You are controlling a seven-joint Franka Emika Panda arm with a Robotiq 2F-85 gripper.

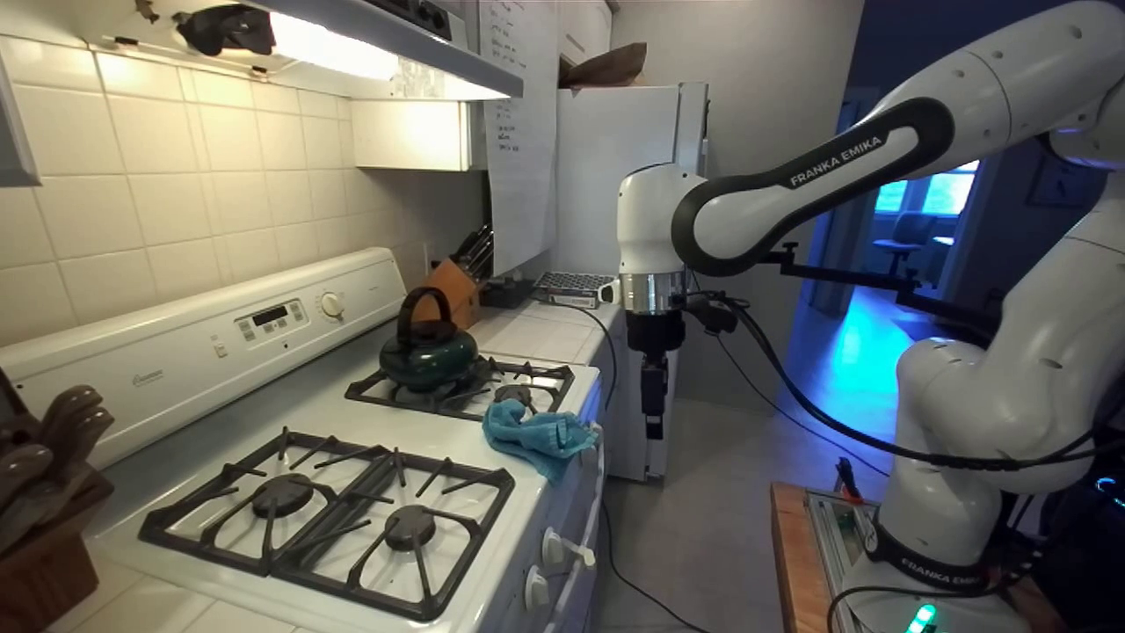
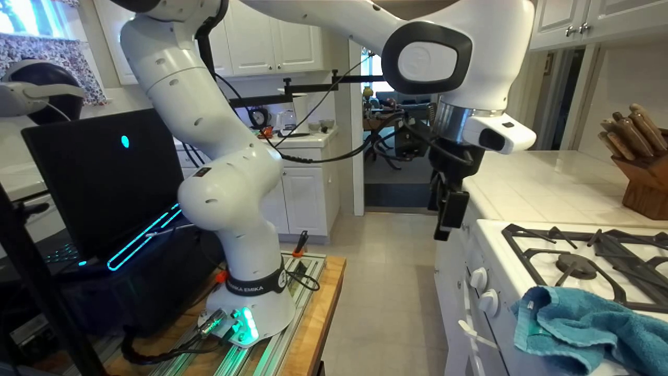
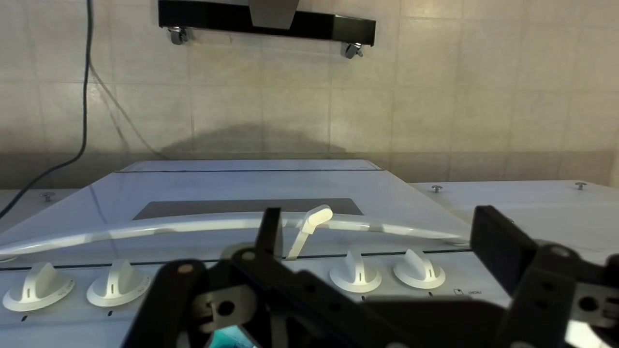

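A crumpled blue towel (image 1: 540, 432) lies on the stove's front edge and partly overhangs it, close to the knobs. The same towel (image 2: 588, 329) fills the lower right of exterior view 2; only a scrap of it shows low in the wrist view, behind the gripper parts. My gripper (image 1: 654, 427) hangs pointing down in front of the stove, to the right of the towel and apart from it. In the wrist view the gripper stands open, its two dark fingers wide apart with nothing held between them.
A dark green kettle (image 1: 429, 353) sits on a back burner grate. Stove knobs (image 3: 355, 272) and the oven handle (image 3: 174, 228), with a white latch (image 3: 310, 226) by it, line the front. Knife blocks (image 2: 648, 172) stand on the counters. Floor (image 2: 391, 282) has a black cable lying across it.
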